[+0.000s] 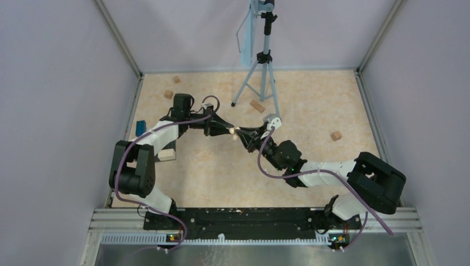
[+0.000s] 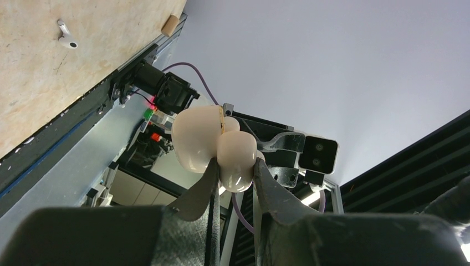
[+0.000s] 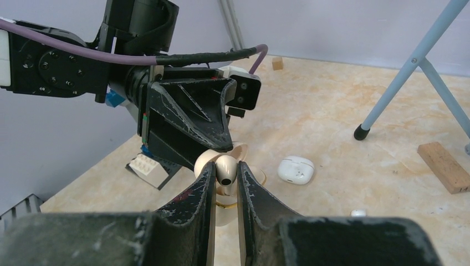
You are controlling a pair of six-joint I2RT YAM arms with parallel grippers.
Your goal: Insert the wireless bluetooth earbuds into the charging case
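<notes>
My left gripper is shut on the white charging case, which is raised above the table with its lid open in the right wrist view. My right gripper is shut on a white earbud (image 3: 226, 167), held at the open case; whether it is seated in a slot I cannot tell. A loose earbud (image 2: 67, 39) lies on the table in the left wrist view. A closed white case (image 3: 295, 169) also lies on the table in the right wrist view.
A tripod (image 1: 263, 83) stands at the back. Small wooden blocks (image 1: 336, 135) are scattered on the table (image 1: 205, 172). A dark tray with a white block (image 1: 166, 154) is at the left, under the left arm. The front middle is largely clear.
</notes>
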